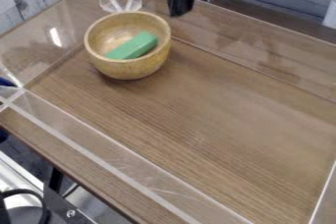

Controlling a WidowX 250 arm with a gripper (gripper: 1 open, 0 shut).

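A wooden bowl (148,64) sits on the table's upper left, holding a green block (132,47). The black gripper (179,10) is at the top edge, above and behind the bowl, mostly out of frame and blurred, with nothing visible between its fingers; whether it is open or shut is hard to make out.
A clear plastic object (108,2) stands behind the bowl. The wooden table (223,140) is clear across the front and right. Dark cables lie off the table at the lower left.
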